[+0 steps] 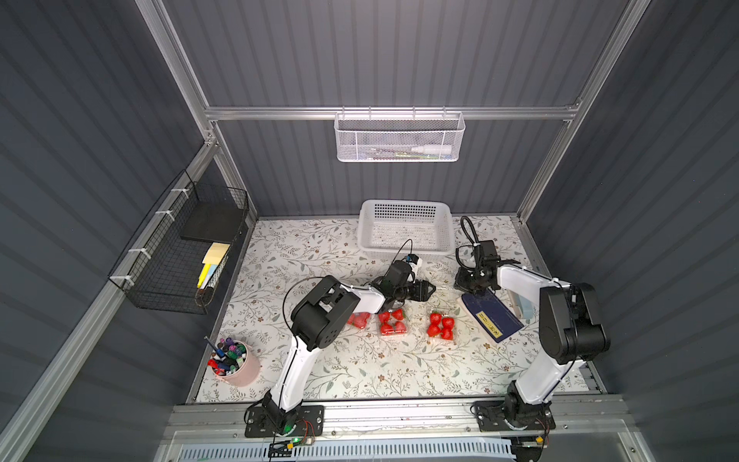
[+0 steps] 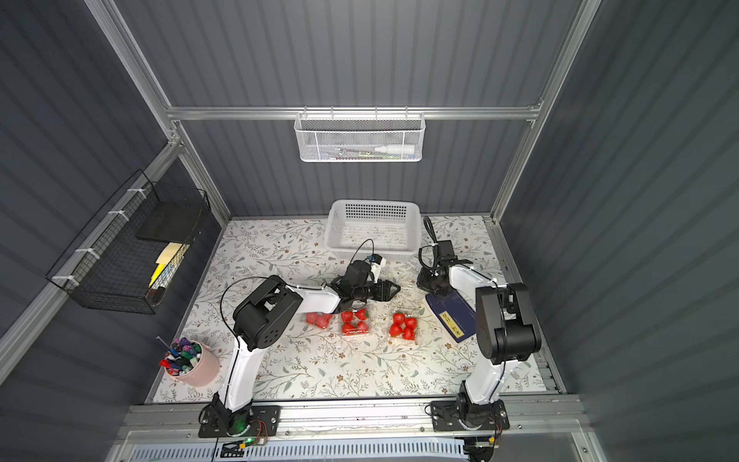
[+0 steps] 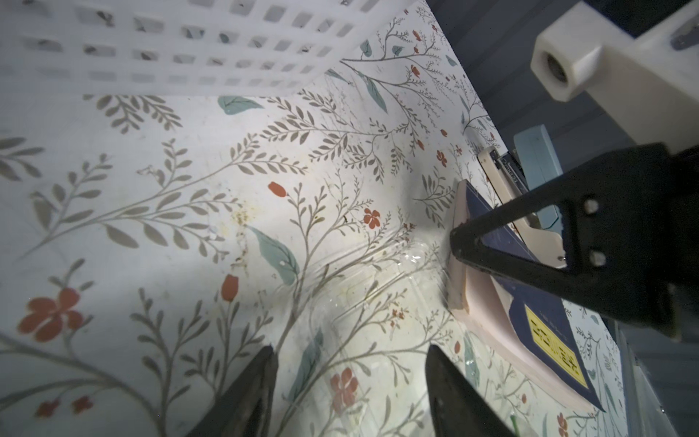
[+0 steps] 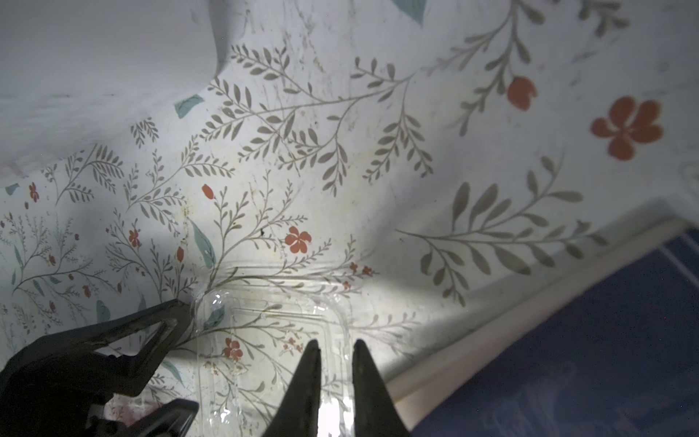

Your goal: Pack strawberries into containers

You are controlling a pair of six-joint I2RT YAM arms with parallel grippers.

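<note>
An open clear container holding several strawberries (image 1: 441, 325) stands mid-table. Its transparent lid appears laid back towards the basket; in the left wrist view the lid (image 3: 415, 256) is faint. My left gripper is open at the lid's left side, nothing visible between its fingers. From the right, my right gripper has its fingers parted by a narrow gap, over the lid's right edge; whether they touch it I cannot tell. A second strawberry container (image 1: 392, 322) sits to the left. More strawberries (image 1: 358, 319) lie partly hidden under the left arm.
A white basket (image 1: 405, 250) stands at the back, empty as far as shows. The dark blue box (image 1: 492, 315) lies close under the right gripper. At the front left is a pink pen cup (image 1: 244, 373). The front middle of the table is clear.
</note>
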